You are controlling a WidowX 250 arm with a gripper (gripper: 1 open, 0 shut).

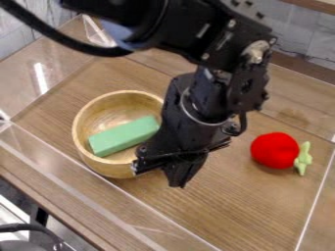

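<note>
A tan bowl (94, 117) sits left of centre on the wooden table, holding a green block (123, 135). My black gripper (171, 169) is low at the bowl's right front edge, covering part of it; its fingers look shut, with nothing visible between them.
A red round object (273, 149) with a light green piece (303, 160) lies at the right. Bare tabletop (210, 211) spans the front and right. A tiled wall runs along the back, and a dark cable crosses the bottom left corner.
</note>
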